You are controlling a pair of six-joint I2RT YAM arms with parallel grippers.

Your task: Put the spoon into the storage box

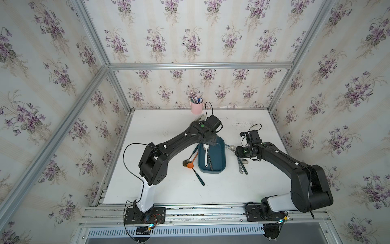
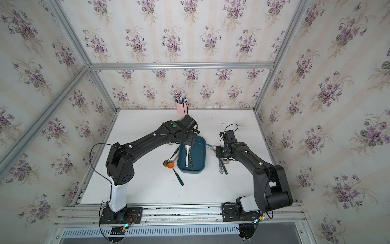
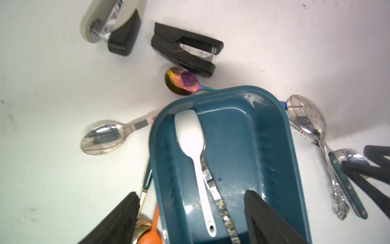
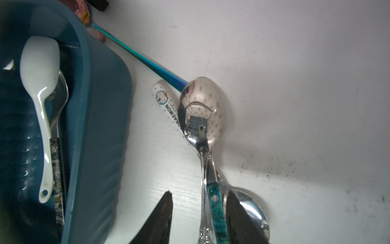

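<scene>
A white spoon [image 3: 190, 134] lies in the blue storage box [image 3: 293, 162], partly over a spoon with a patterned handle [image 3: 221, 207]. Above the box, my left gripper stands open with nothing between its fingers. To the right of the box, a silver spoon [image 4: 202, 109] rests across a green-handled utensil [image 4: 217, 207], and another silver spoon bowl [image 4: 251, 211] shows beneath them. My right gripper is open over these handles, apart from them as far as I can tell. A rainbow spoon [image 3: 180, 81] lies behind the box.
Two staplers, one black [image 3: 186, 48] and one grey [image 3: 113, 24], lie behind the box. Left of it are a silver spoon [image 3: 104, 138] and an orange spoon [image 1: 190, 165]. A pink pen cup [image 1: 197, 107] stands at the back. The front of the table is mostly clear.
</scene>
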